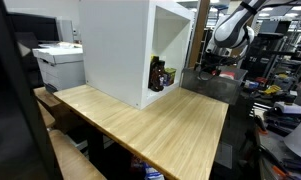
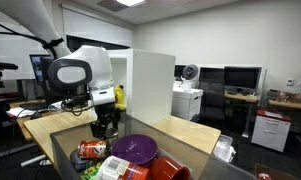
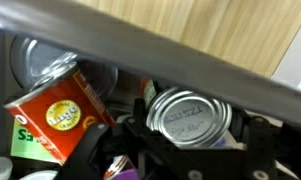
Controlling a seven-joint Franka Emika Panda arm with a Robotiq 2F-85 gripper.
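Note:
In the wrist view, a can with a silver lid (image 3: 188,122) stands between the fingers of my gripper, its top facing the camera. The fingers are part way apart, one finger on each side of the can; whether they touch it cannot be told. In exterior view 2, my gripper (image 2: 105,128) reaches down inside a grey bin (image 2: 195,155). The can between the fingers is hard to make out there. Exterior view 1 shows the arm (image 1: 230,35) at the far bin, with the gripper too small to read.
Beside my gripper lie a red can (image 3: 62,117) and a clear, round container (image 3: 45,62). The bin's rim (image 3: 205,60) crosses close above. The bin also holds a purple bowl (image 2: 137,149) and another red can (image 2: 170,168). The wooden table (image 1: 155,120) is largely clear.

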